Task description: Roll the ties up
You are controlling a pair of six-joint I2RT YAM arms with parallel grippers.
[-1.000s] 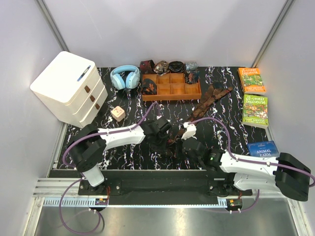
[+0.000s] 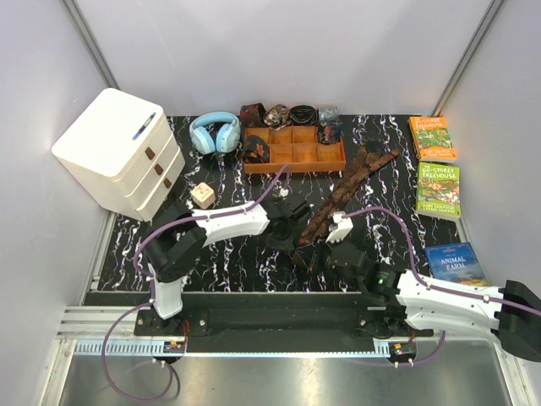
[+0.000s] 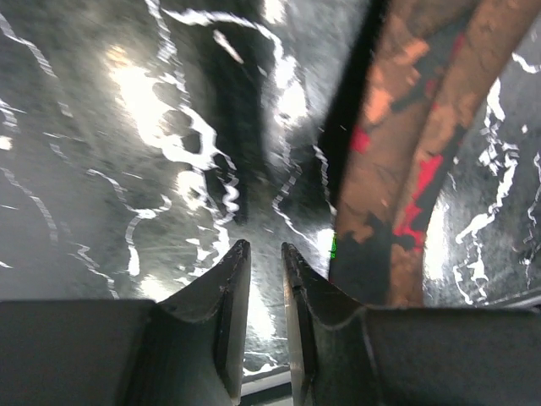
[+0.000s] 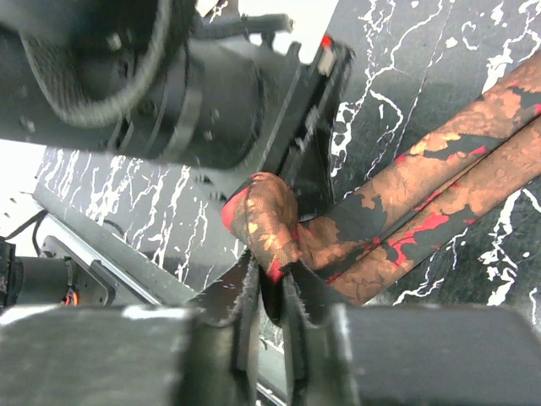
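Note:
A long brown, black and red patterned tie (image 2: 342, 193) lies doubled lengthwise and slanting toward the front of the table. Its near end curls up in a fold (image 4: 265, 218) in the right wrist view. That fold reaches down between the fingertips of my right gripper, whose fingers are a little apart; how firmly they hold it is unclear. My left gripper is beside the tie's near end, its fingers a narrow gap apart. Only table shows between them, with the tie (image 3: 397, 169) to their right. Both grippers nearly meet at the tie's end.
An orange compartment tray (image 2: 296, 167) stands at the back, with rolled ties (image 2: 276, 117) behind it and one tie roll (image 2: 256, 150) in its left part. Headphones (image 2: 215, 133), a white drawer cabinet (image 2: 118, 152) and a small block (image 2: 203, 195) are left. Books (image 2: 438, 188) line the right.
My left arm has moved right toward the tie's near end. The right gripper has shifted slightly right over the last second. Most of the tie lies as before.

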